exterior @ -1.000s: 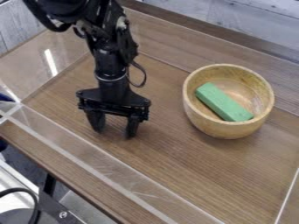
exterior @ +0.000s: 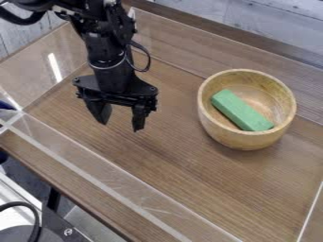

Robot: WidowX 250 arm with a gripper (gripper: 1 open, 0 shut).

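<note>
My black gripper [exterior: 123,119] hangs over the wooden table at the left of the camera view, its fingers spread open and pointing down, with nothing visible between them. A wooden bowl [exterior: 255,98] stands at the right, clear of the gripper, with a green block [exterior: 241,111] lying inside it.
The wooden table [exterior: 190,189] is bare in the middle and across the front. A black cable [exterior: 23,216] lies at the bottom left, beyond the table's edge.
My gripper has moved up and slightly left in the view from where it was lower over the table. The bowl and green block have not moved.
</note>
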